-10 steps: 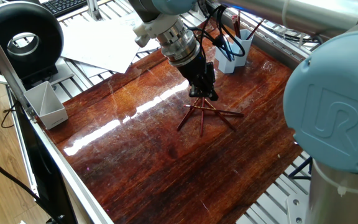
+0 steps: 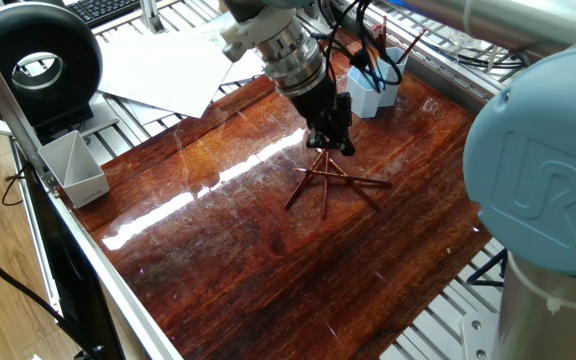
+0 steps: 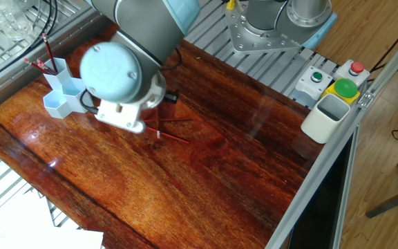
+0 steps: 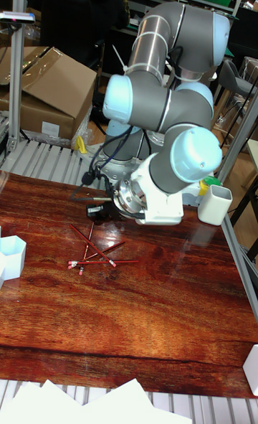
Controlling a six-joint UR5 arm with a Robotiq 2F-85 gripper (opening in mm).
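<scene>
Several thin dark red pencils [image 2: 364,181] lie crossed in a loose pile on the brown wooden table; in exterior view 3 the pencils [image 4: 122,262] show pale ends. Just over the pile's far end in exterior view 1 hangs my black gripper [image 2: 330,146], pointing down. Its fingers are small and dark there, and whether anything sits between them is unclear. From the opposite side, the arm's wrist [image 3: 119,114] covers most of the gripper and part of the pile. A pale blue holder of joined hexagonal cups [image 2: 364,98] has more pencils [image 3: 49,54] standing in it.
A white bin [image 2: 73,168] stands at the table's edge, and a second white container [image 3: 325,117] is beside the stop buttons [image 3: 346,88]. Loose black cables [image 2: 363,60] hang by the wrist. White paper [image 2: 168,70] lies beyond the table. Much of the tabletop is bare.
My gripper has risen slightly from the pencils, and the wrist has shifted a little right in exterior view 1. The pencil pile looks the same.
</scene>
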